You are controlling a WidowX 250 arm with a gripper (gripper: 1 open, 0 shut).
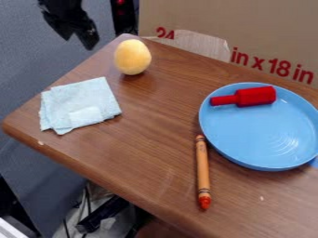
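My black gripper [74, 30] hangs at the top left, above and left of the table, partly cut off by the frame edge; its fingers are dark and blurred, so their state is unclear. A yellow egg-shaped object [133, 57] stands at the back left of the table. A folded light-blue cloth [78, 105] lies at the left. A red bottle-like object [248, 97] lies on a blue plate [258, 139] at the right. An orange crayon [203, 172] lies left of the plate, toward the front.
A cardboard box [236, 28] stands behind the wooden table [137, 158]. The middle and front-left of the tabletop are clear. Past the table's left edge is a grey-blue surface with dark items below.
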